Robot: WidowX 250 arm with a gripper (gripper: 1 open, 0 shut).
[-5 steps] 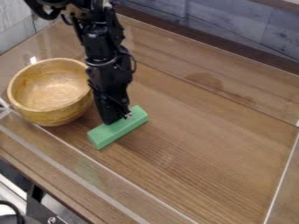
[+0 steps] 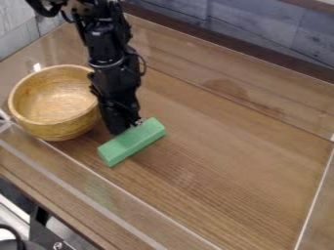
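A bright green rectangular block (image 2: 135, 144) lies diagonally on the wooden table. My black gripper (image 2: 124, 124) is low at the middle of the block's back edge, close to it or touching it; its fingertips are dark and hard to make out. It is shut, and I see nothing held in it.
A tan wooden bowl (image 2: 50, 105) sits on the left, close beside the gripper. The table (image 2: 235, 146) is bare to the right and front. Its raised edges run along the right and back, and dark cables lie at the lower left.
The gripper has shifted slightly left toward the bowl. The block has stayed about where it was.
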